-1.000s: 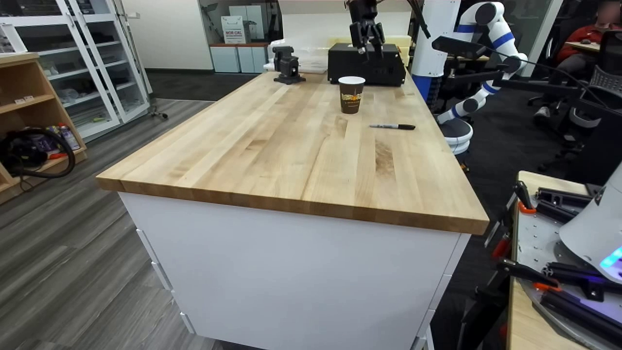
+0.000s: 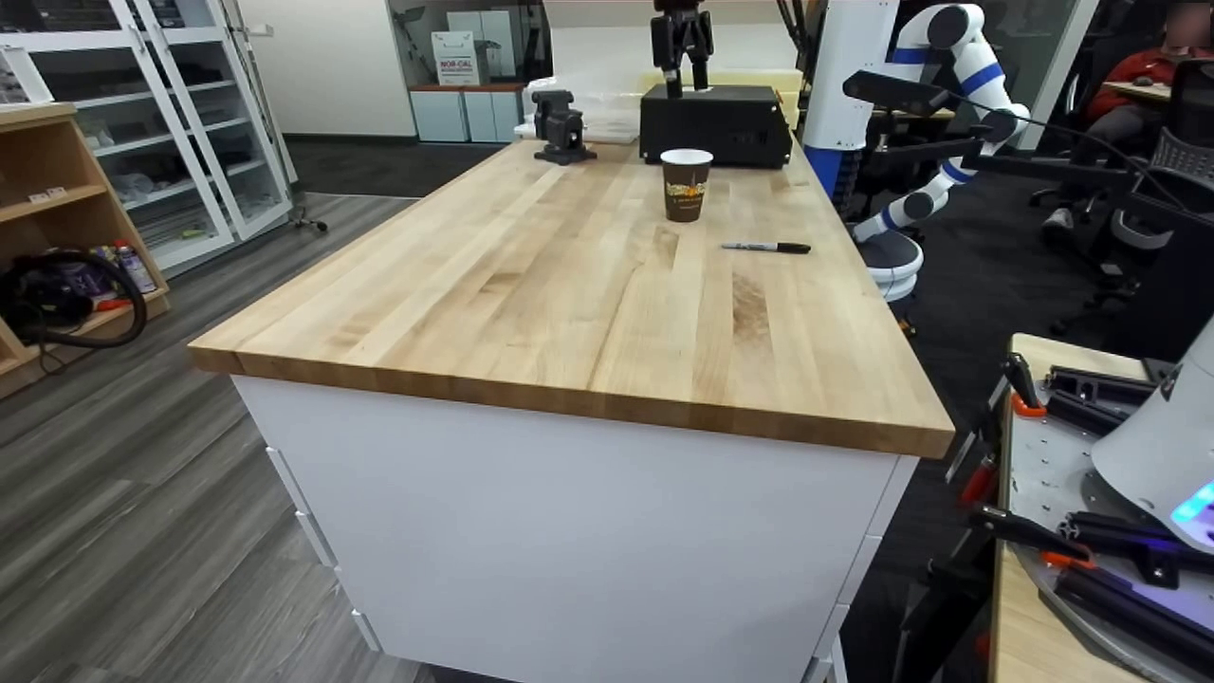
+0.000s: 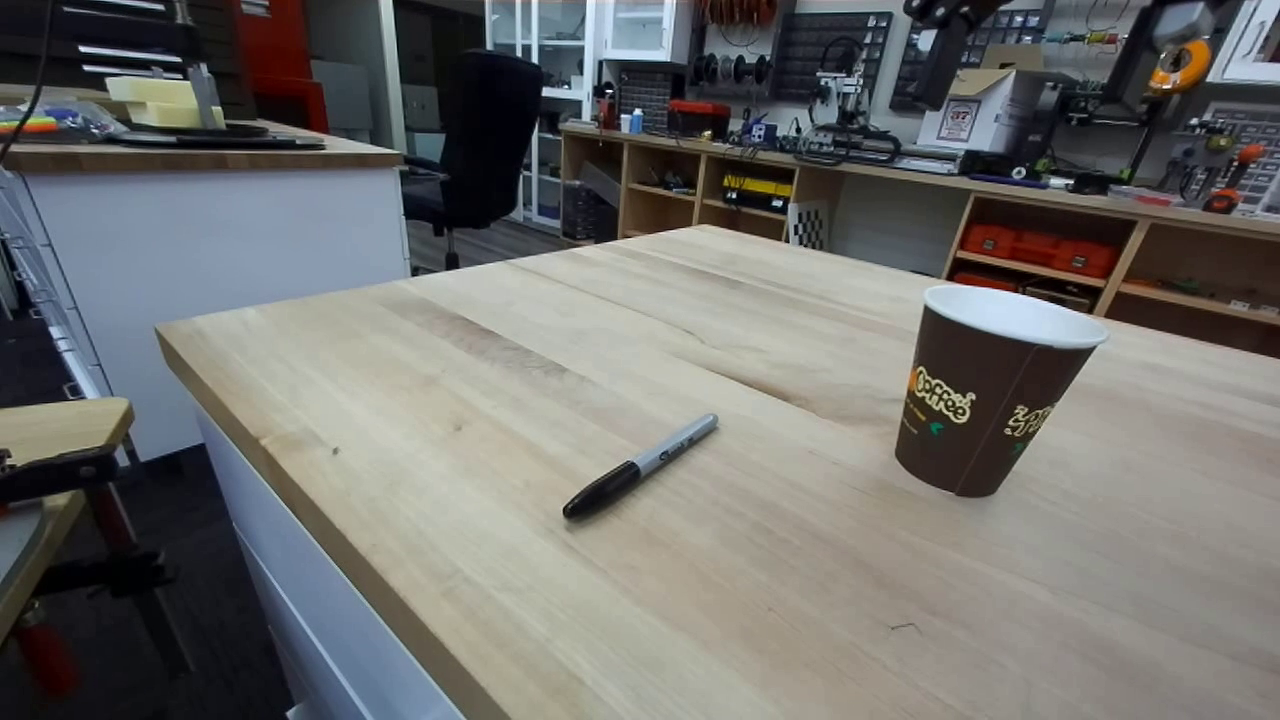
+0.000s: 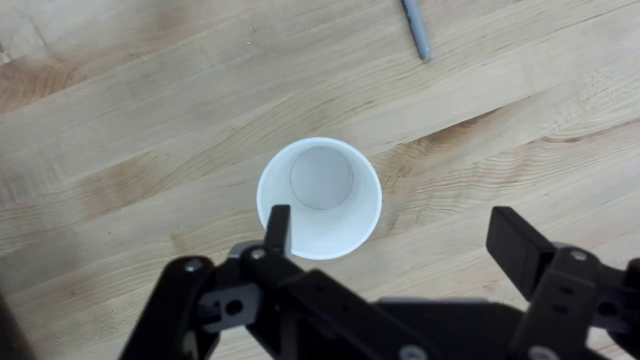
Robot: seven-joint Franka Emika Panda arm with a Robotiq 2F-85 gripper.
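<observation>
A brown paper coffee cup stands upright on the wooden table, and from above in the wrist view its white inside looks empty. To its side lies a grey marker with a black cap; only the marker's grey end shows at the top of the wrist view. My gripper hangs above the table, higher than the cup. Seen from the wrist, the gripper is open with nothing between its fingers, the left finger overlapping the cup's rim in the picture and the right one well clear.
Behind the cup stands a black box, with a small black device at the back left of the table. The table's front half is bare. Its long edge runs near the marker.
The gripper has shifted left in exterior view 1 and now points more straight down. Cup and marker have stayed where they were.
</observation>
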